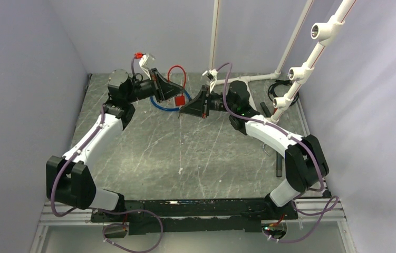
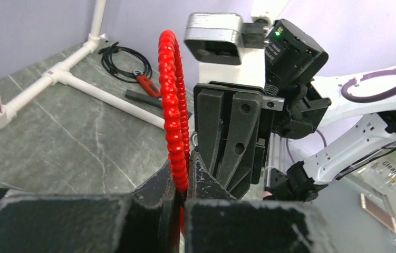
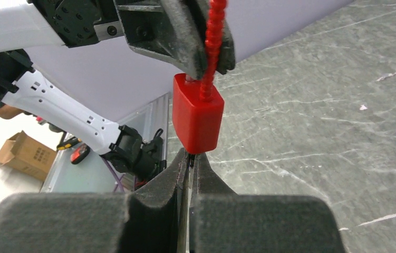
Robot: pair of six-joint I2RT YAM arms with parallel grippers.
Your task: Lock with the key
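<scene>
My left gripper [image 1: 182,90] is shut on the red padlock [image 1: 180,100], holding it above the table by its upper end. In the left wrist view its red beaded cable loop [image 2: 171,105] rises upright between me and the other gripper; the lock body is mostly hidden there. In the right wrist view the lock body [image 3: 198,113] hangs below the left fingers [image 3: 190,42]. Right beneath it, my right gripper is shut. A small dark piece shows between its tips and the lock's underside; whether it is the key, and how deep it sits, I cannot tell.
A blue loop [image 1: 163,107] lies on the grey table behind the lock. White pipes [image 1: 256,78] and a coiled black cable [image 1: 276,88] with a red end stand or lie at the back right. The table's front half [image 1: 153,158] is mostly bare.
</scene>
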